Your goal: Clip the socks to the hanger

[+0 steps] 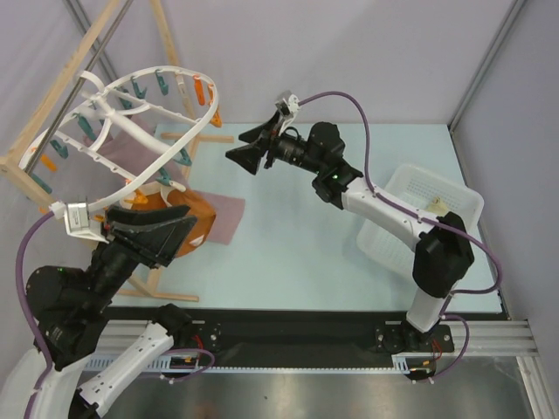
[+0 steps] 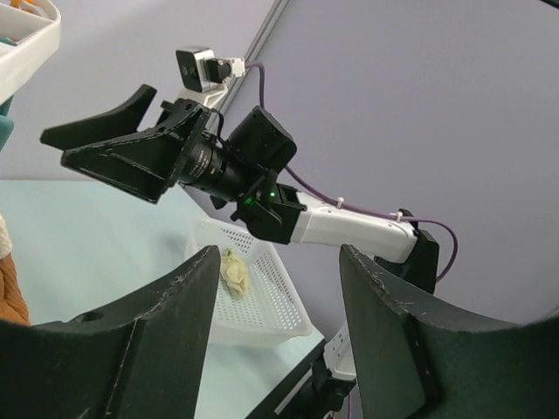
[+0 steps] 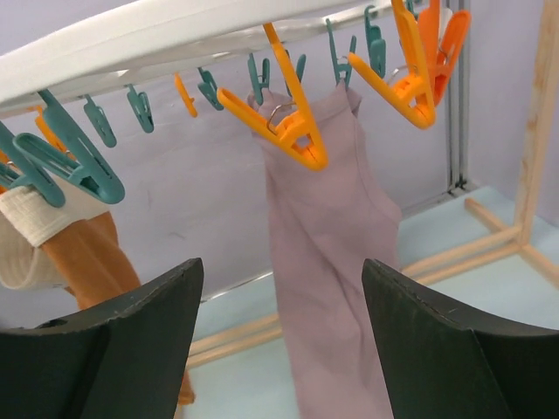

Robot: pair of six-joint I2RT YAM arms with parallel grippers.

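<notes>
The white round hanger on its wooden frame hangs at top left with teal and orange clips. A pink cloth and a brown sock with a cream cuff hang under it. My left gripper is open at the hanger's near side, nothing between its fingers in its wrist view. My right gripper hangs open right of the hanger, empty, facing several clips, including an orange clip. A pale yellow sock lies in the white basket.
The white basket stands on the table's right side, partly under my right arm. The middle of the table is clear. Wooden feet of the frame extend across the table.
</notes>
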